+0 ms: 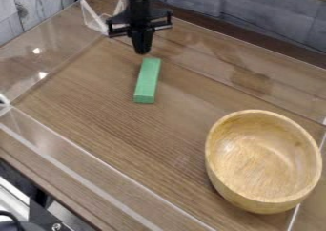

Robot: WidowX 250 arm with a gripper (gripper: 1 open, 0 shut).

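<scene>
My gripper (140, 28) is at the top centre of the camera view, dark and small, above and behind a green block (148, 80). It looks shut, with nothing visible between its fingers. The green block lies flat on the wooden table (90, 130), apart from the gripper.
A large tan bowl (261, 158) sits at the lower right. The left of the table is clear. The table's edges and a rim run along the top and left.
</scene>
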